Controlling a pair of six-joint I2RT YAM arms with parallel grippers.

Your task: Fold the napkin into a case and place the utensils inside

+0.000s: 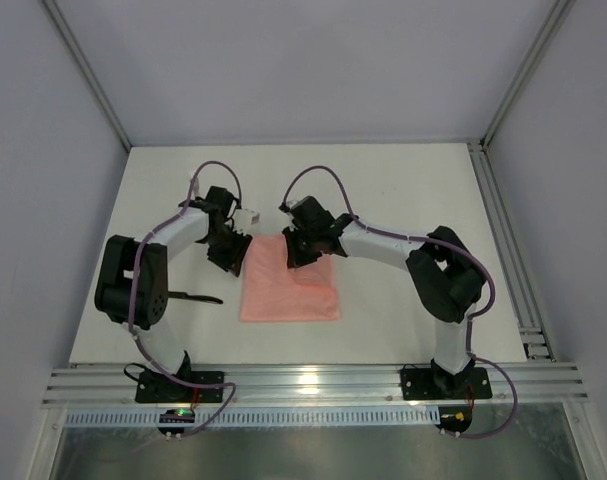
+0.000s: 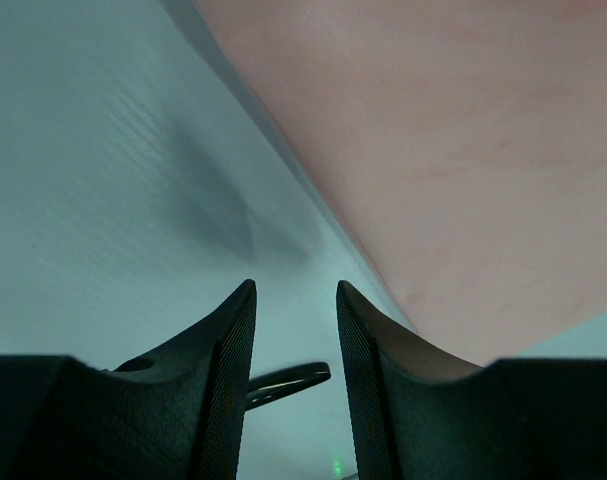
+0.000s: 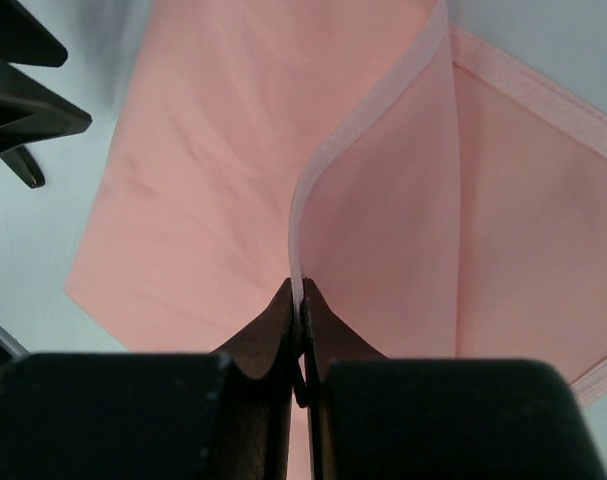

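The pink napkin [image 1: 273, 300] lies flat on the white table, its right part lifted and turned leftward as a flap [image 1: 315, 285]. My right gripper [image 1: 291, 264] is shut on the napkin's edge, which in the right wrist view stands as a raised, curved hem [image 3: 328, 150] running into the fingertips [image 3: 286, 300]. By the napkin's upper left edge my left gripper [image 1: 234, 272] is part open, with nothing between its fingers in the left wrist view. A black utensil [image 1: 196, 297] lies left of the napkin; its end [image 2: 293, 382] shows beyond the left fingers.
A pale utensil [image 1: 194, 184] lies at the upper left, partly hidden by the left arm and its cable. The table's right side [image 1: 413, 310] is clear below the right arm, as is the strip in front of the napkin.
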